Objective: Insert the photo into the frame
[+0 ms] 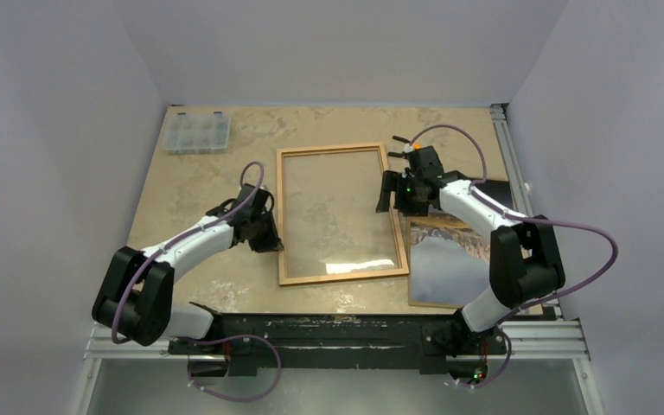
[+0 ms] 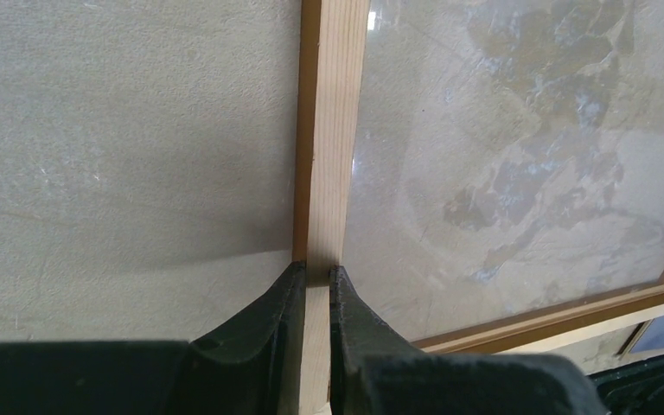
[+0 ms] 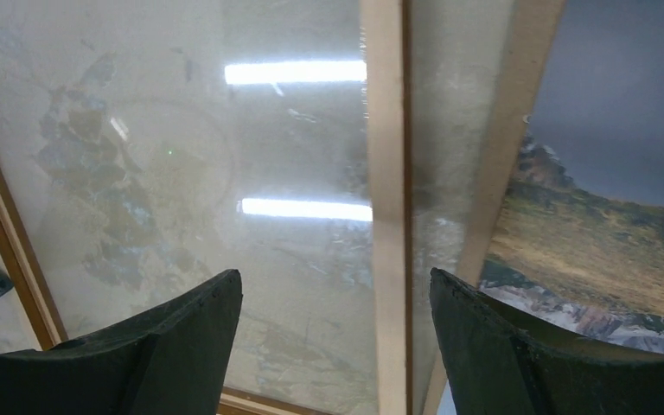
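Observation:
The empty-looking wooden frame lies flat mid-table. A clear pane inside it catches bright reflections. My left gripper is shut on the frame's left rail, near the front corner. Above the right rail, my right gripper hangs open. That rail runs between its spread fingers, apart from both. To the right of the frame is the landscape photo, with a brown strip along its near edge. The right arm covers part of the photo in the top view.
At the back right, orange-and-black pliers are partly hidden by the right arm. A clear compartment box sits at the back left. Bare table extends left of the frame.

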